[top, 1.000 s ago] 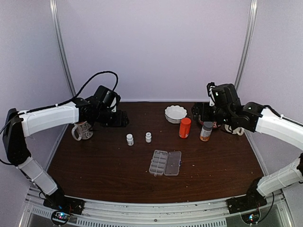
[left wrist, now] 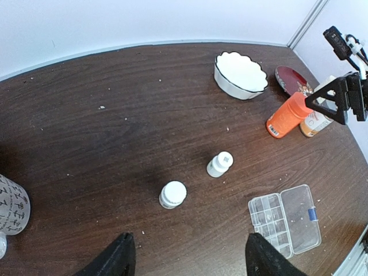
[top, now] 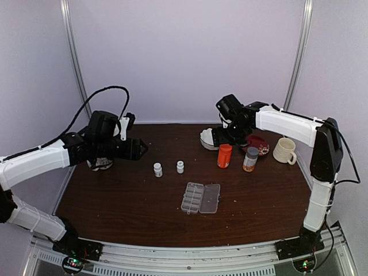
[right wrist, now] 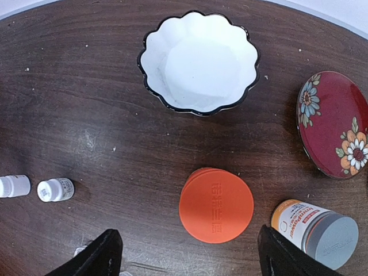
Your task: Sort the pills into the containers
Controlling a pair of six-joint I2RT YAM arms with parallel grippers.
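Two small white pill bottles stand upright on the table, a left one (top: 157, 169) and a right one (top: 180, 167). In front of them lies a clear pill organizer (top: 193, 198) with its lid folded open to the right. An orange-red bottle (top: 224, 156) and a grey-capped bottle (top: 250, 160) stand at the right. My left gripper is open and empty, raised above the table's left side, apart from the white bottles. My right gripper is open and empty too, above and near the orange-red bottle. Any pills inside the bottles are hidden.
Behind the orange-red bottle is a white scalloped bowl (right wrist: 198, 63), beside a red floral dish (right wrist: 333, 123). A cream mug (top: 284, 150) stands far right. Another mug (left wrist: 11, 204) is far left. Free table surrounds the organizer.
Over the last second my right arm has swung left, from near the grey-capped bottle to above the bowl and orange-red bottle. The left gripper has shifted slightly left. The objects have stayed put.
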